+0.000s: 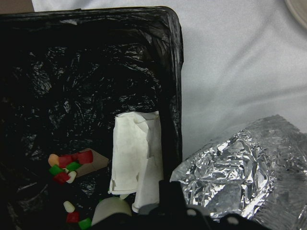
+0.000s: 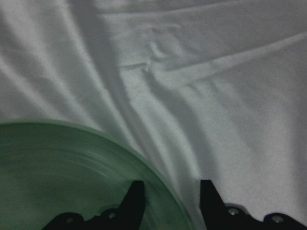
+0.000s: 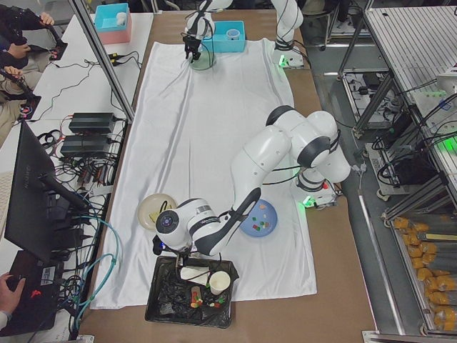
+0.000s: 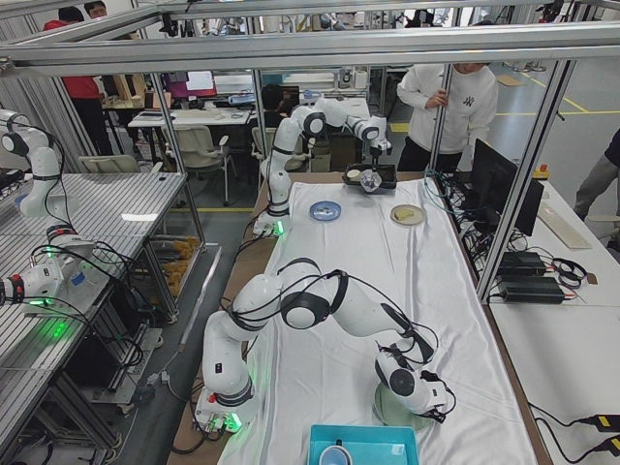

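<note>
My left gripper is over the inner edge of a black bag-lined tray [image 3: 171,304], near a crumpled foil-and-plastic packet [image 1: 225,182]; I cannot tell whether it grips it. In the left wrist view, a folded white carton [image 1: 129,153], colored bits [image 1: 62,175] and a pale cup [image 1: 108,213] lie in the tray. My right gripper stands open at the rim of a green plate [image 2: 67,163] on white cloth, the rim between its fingers.
A blue plate [image 3: 258,218] with small bits and a beige plate [image 3: 148,214] lie near the tray. A blue bin [image 4: 362,441] stands by the green plate. The cloth's middle [image 3: 200,128] is clear.
</note>
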